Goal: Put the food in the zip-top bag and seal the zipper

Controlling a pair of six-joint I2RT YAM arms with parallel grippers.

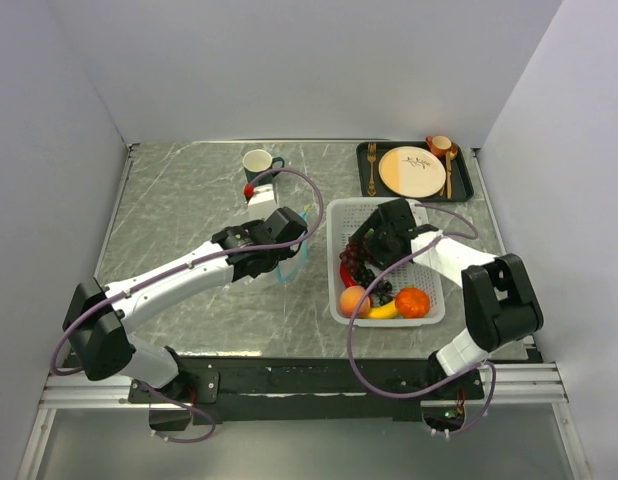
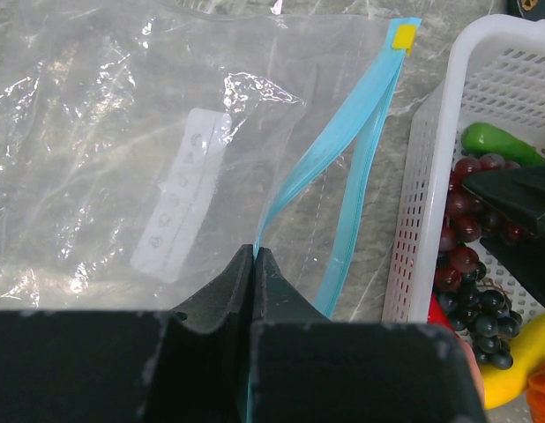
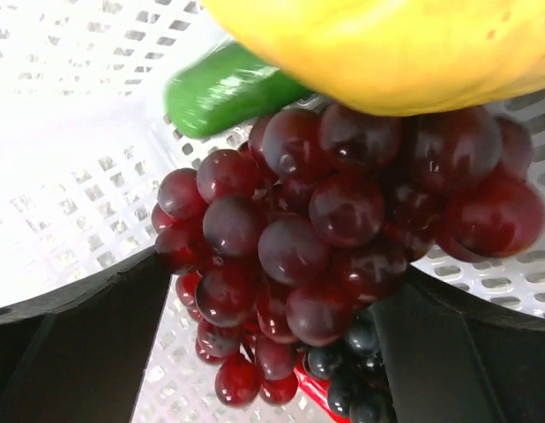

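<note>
The clear zip top bag [image 2: 96, 115] lies flat in the left wrist view, its blue zip strips [image 2: 347, 128] parted, with a yellow slider [image 2: 405, 37] at the far end. My left gripper is shut on one blue strip at the bag's mouth; some blue shows between its fingers. Inside the white basket [image 1: 334, 270], my right gripper is part open around the red grapes [image 3: 294, 251], one finger on each side. Whether both fingers press on them I cannot tell. A green item [image 3: 228, 92] and a yellow food [image 3: 387, 53] lie beside the grapes.
Dark grapes [image 2: 493, 322], a red item [image 1: 346, 276], a peach [image 1: 354, 301], a banana [image 1: 383, 311] and an orange fruit [image 1: 412, 302] share the basket. Behind stand a mug [image 1: 257, 163] and a black tray [image 1: 462, 186] with a plate.
</note>
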